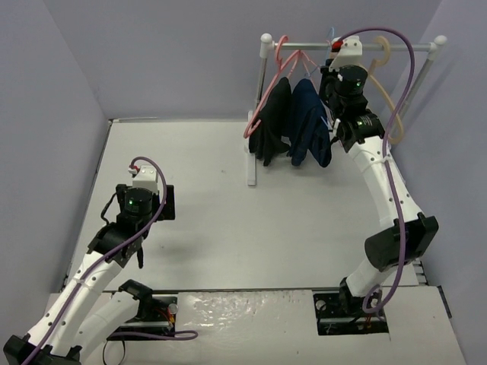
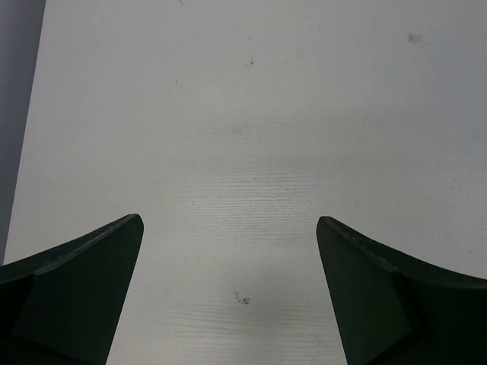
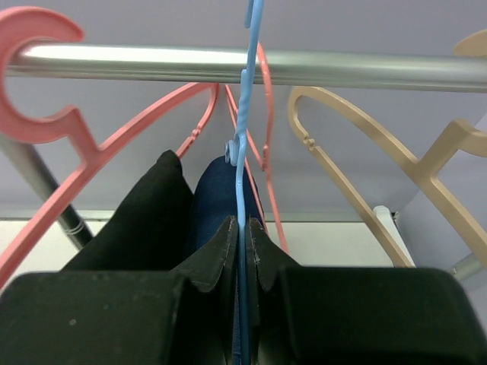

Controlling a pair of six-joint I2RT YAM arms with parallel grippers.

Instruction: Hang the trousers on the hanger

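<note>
Navy trousers (image 1: 307,125) hang at the rack, beside black clothing (image 1: 268,129). My right gripper (image 1: 329,68) is up at the rail, shut on the blue hanger (image 3: 245,114), whose thin stem rises in front of the metal bar in the right wrist view, the navy cloth (image 3: 213,199) behind it. My left gripper is low at the left, open over bare white table with nothing between its fingers.
The rail (image 3: 152,62) carries pink hangers (image 3: 91,160) left of the blue one and one beige hanger (image 3: 449,205) to its right. The table's left and middle (image 1: 205,213) are clear. Grey walls enclose the sides.
</note>
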